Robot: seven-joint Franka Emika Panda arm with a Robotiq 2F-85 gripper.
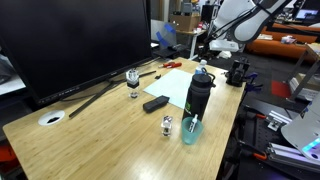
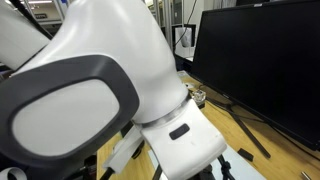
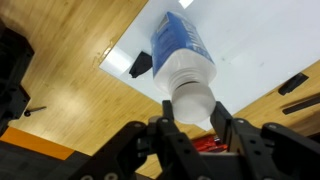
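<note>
In the wrist view a bottle with a white cap and blue label [image 3: 180, 42] extends away from the camera, its cap toward me. My gripper is shut on its cap end, with dark fingers on either side. Beneath the bottle lies a white sheet [image 3: 255, 40] on the wooden table. Exterior view 2 is largely filled by the white arm [image 2: 150, 70], which hides the gripper there. Whether the bottle's base touches the sheet I cannot tell.
A tall black water bottle [image 1: 199, 98] stands near the table's right edge, a green cup in front of it. A dark block [image 1: 156, 103] and a small silver item [image 1: 167, 125] lie nearby. Large monitor [image 1: 90, 45] at the back; the left table is mostly clear.
</note>
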